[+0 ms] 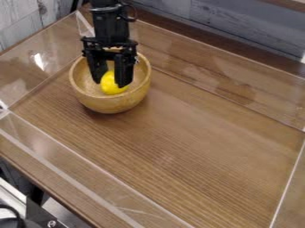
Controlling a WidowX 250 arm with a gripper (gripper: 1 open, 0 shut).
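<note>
A round wooden bowl [124,101] sits on the wooden tabletop at the upper left. Inside it lies a yellow object [114,88]. The black gripper [112,77] reaches down from the top of the view into the bowl, its fingers around or just over the yellow object. Whether the fingers are shut on it is hard to make out.
The wooden table [202,160] is bare to the right and in front of the bowl. A pale wall [238,22] runs along the back. The table's left edge is at the lower left, with dark space beyond.
</note>
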